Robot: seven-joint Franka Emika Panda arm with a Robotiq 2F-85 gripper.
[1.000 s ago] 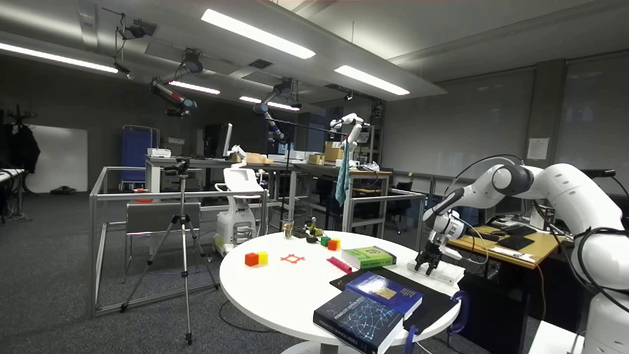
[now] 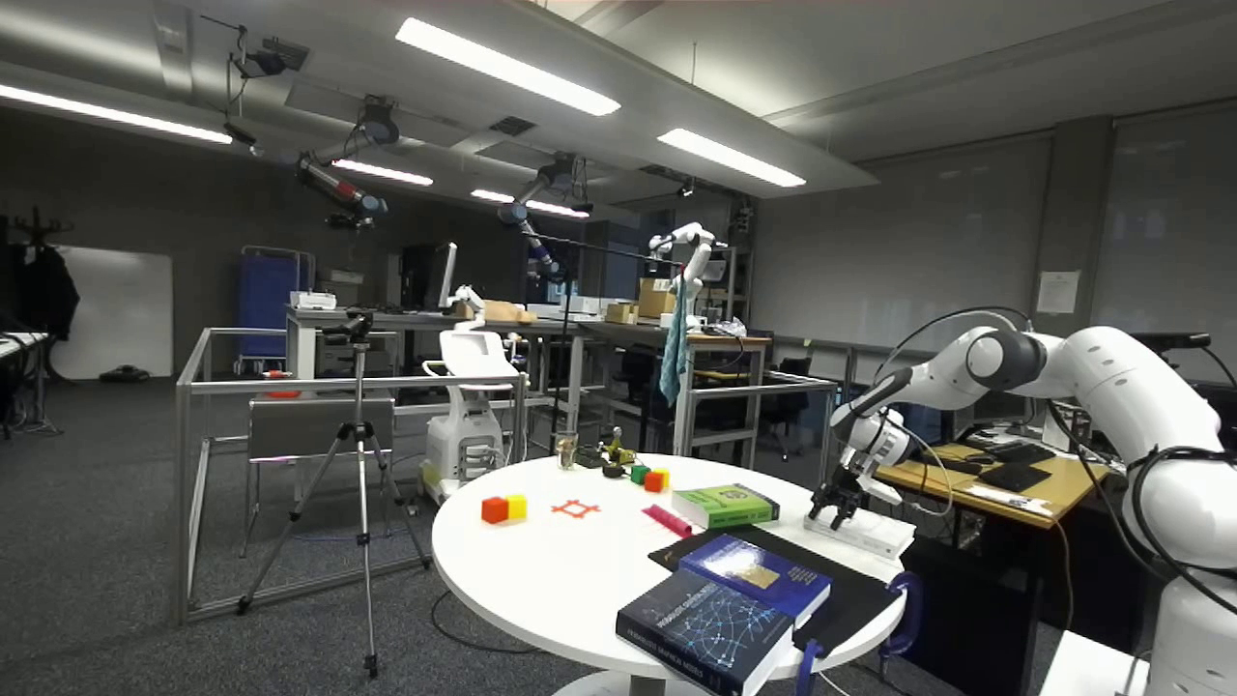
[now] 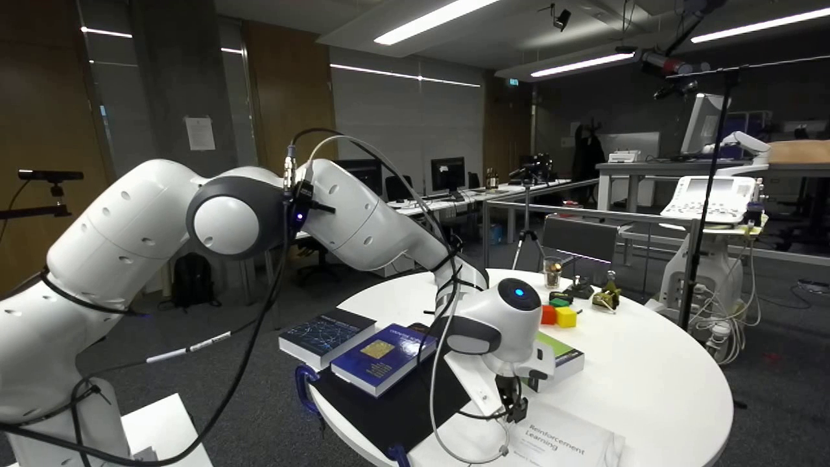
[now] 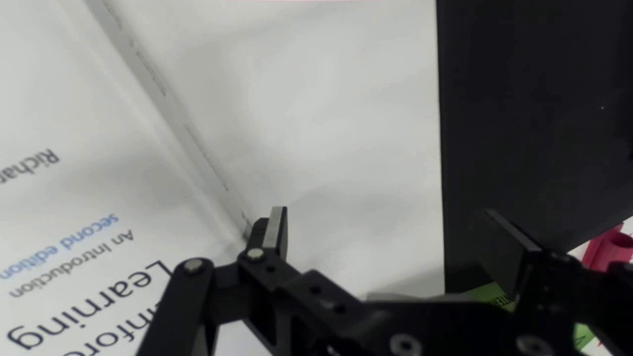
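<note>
The white "Reinforcement Learning" book (image 3: 564,440) lies flat on the round white table (image 3: 661,373). In the wrist view its printed cover (image 4: 89,178) fills the left side, with a long edge running diagonally. My gripper points down and is open wide, with no object gripped. Its left finger (image 4: 277,231) is close to that edge; the other finger (image 4: 510,249) is over the black mat. Whether the left finger touches the book, I cannot tell. From outside, the gripper (image 2: 837,499) is low at the book's near-left end.
A green book (image 2: 728,505) and a pink-red object (image 2: 667,520) lie nearby. Two blue books, one bright (image 2: 756,574) and one dark (image 2: 709,630), rest toward the front, partly on the black mat (image 2: 852,590). Colored cubes (image 2: 503,508) sit farther left, with clear table between.
My gripper has shifted slightly left in exterior view 1, toward the end of the white book. The book looks nearly unmoved, and the other table objects are in place.
</note>
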